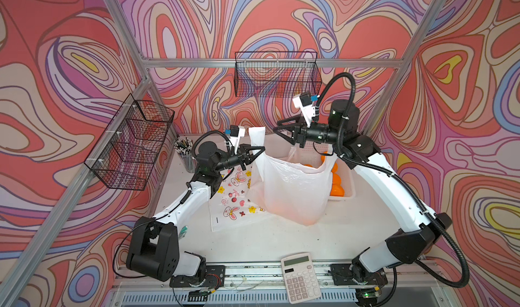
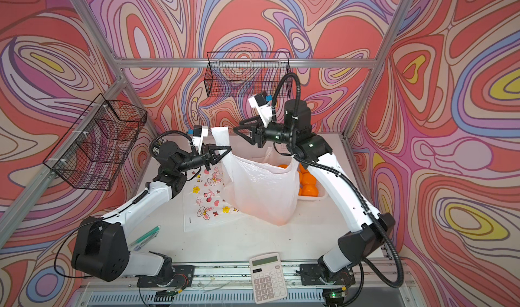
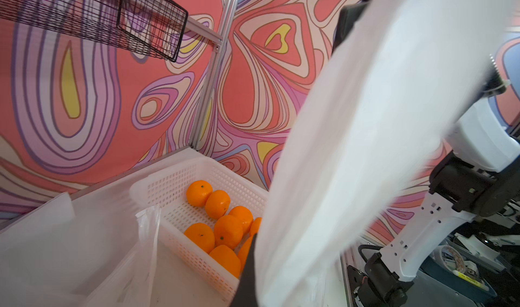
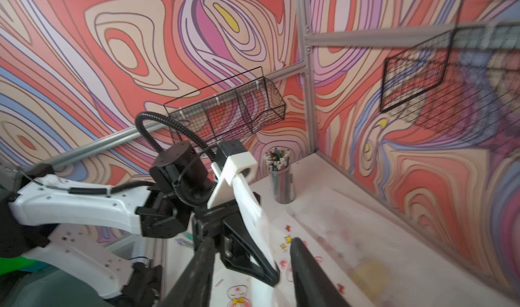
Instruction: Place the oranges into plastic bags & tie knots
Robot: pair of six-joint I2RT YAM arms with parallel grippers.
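A white plastic bag (image 1: pixel 298 193) hangs with its mouth upward over the table, and a faint orange tint shows at its bottom corner. My left gripper (image 1: pixel 262 151) is shut on one handle of the bag, whose end sticks up above the fingers; in the left wrist view this white handle (image 3: pixel 357 144) hides the fingers. To the right and higher, my right gripper (image 2: pixel 241 128) stands open, its fingers (image 4: pixel 199 274) apart with no plastic seen between them. Several oranges (image 3: pixel 228 231) lie in a white basket (image 3: pixel 189 244) behind the bag.
A printed sheet (image 1: pixel 233 206) lies left of the bag. Behind the left arm stands a cup of pens (image 4: pixel 281 182). A calculator (image 1: pixel 300 277) rests at the front edge. Wire baskets (image 1: pixel 277 79) hang on the frame.
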